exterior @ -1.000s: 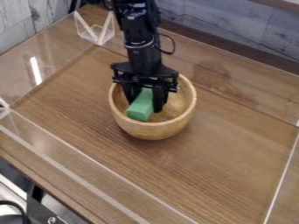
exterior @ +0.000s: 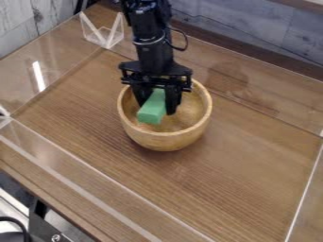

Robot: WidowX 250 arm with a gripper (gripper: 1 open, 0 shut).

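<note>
The black robot arm (exterior: 149,43) comes down from the top centre, its gripper (exterior: 155,93) shut on a green object (exterior: 151,110) over a round wooden bowl (exterior: 165,139). The green object is held tilted within the bowl's outline; whether it touches the bowl's inside is hard to tell.
The wooden table (exterior: 240,189) is mostly clear around the bowl. A wall or raised edge runs along the back right. Clear plastic pieces and dark cables lie at the left edge.
The gripper has risen slightly with the green object and shifted a little left. The bowl has stayed roughly in place.
</note>
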